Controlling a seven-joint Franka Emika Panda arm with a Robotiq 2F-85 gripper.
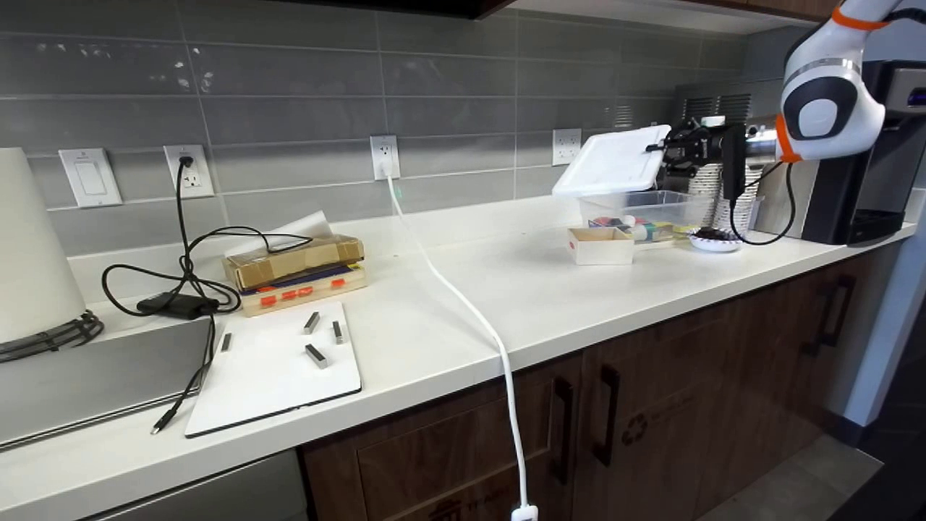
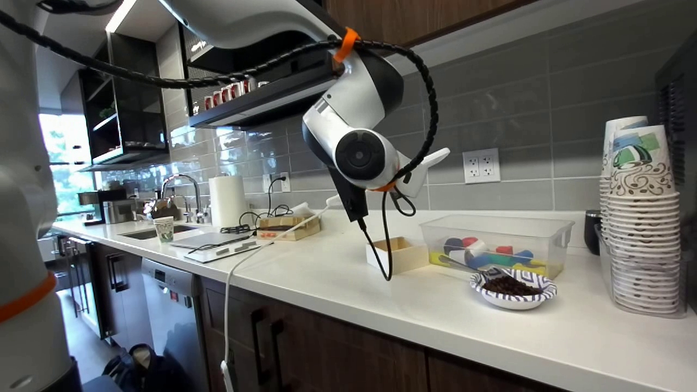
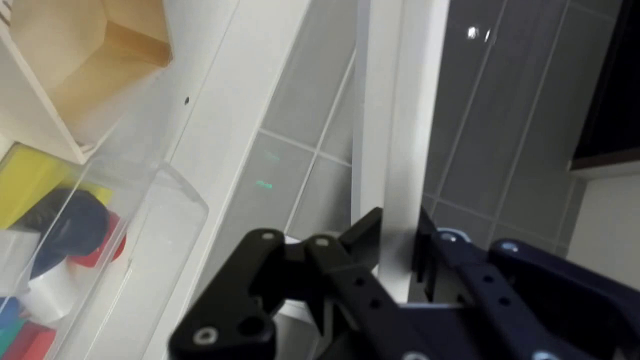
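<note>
High above the counter, my gripper is shut on the edge of a flat white lid. The lid is tilted and hangs over the left part of a clear plastic bin, apart from it. From the wrist, the lid shows edge-on as a pale strip between the black fingers. In the second exterior view the arm hides the gripper and most of the lid. The bin stands uncovered, with colourful objects inside.
An open wooden box stands left of the bin. A patterned bowl of dark bits sits in front, and stacked paper cups rise to the right. A white cable crosses the counter; the surface between it and the box is clear.
</note>
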